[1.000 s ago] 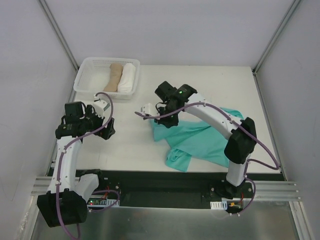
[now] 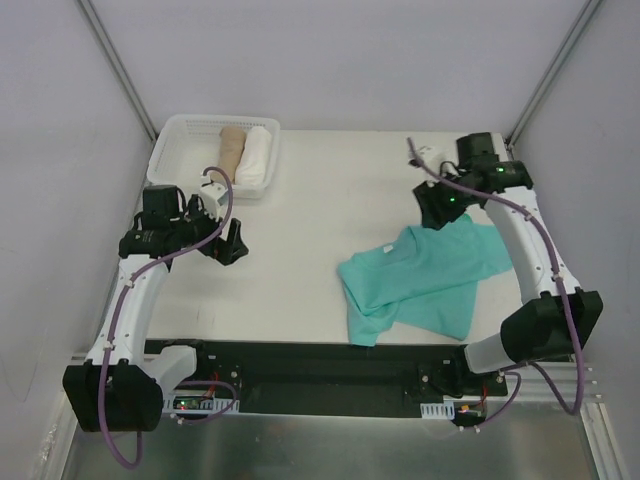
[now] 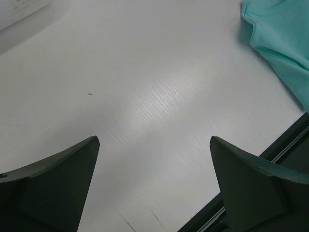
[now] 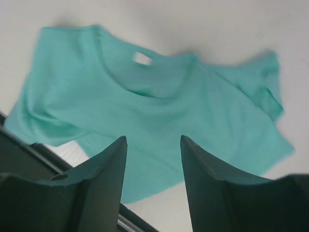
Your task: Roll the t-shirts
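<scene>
A teal t-shirt (image 2: 420, 272) lies spread and creased on the right half of the table, one sleeve end reaching the front edge. Its neck opening and a small white label (image 4: 142, 58) show in the right wrist view. My right gripper (image 2: 446, 204) is open above the shirt's far side, blurred by motion, with no cloth between its fingers. Over bare table on the left, my left gripper (image 2: 231, 246) stands open and empty; only a corner of the shirt (image 3: 282, 38) enters its wrist view.
A white basket (image 2: 168, 150) at the back left holds a brown roll (image 2: 229, 154) and a white roll (image 2: 255, 156). The white table (image 2: 290, 260) is bare between the left gripper and the shirt. A dark strip (image 2: 310, 372) runs along the table's front.
The right gripper is now farther right, and so is the shirt's end, which lies on the table. The left gripper shifted slightly right.
</scene>
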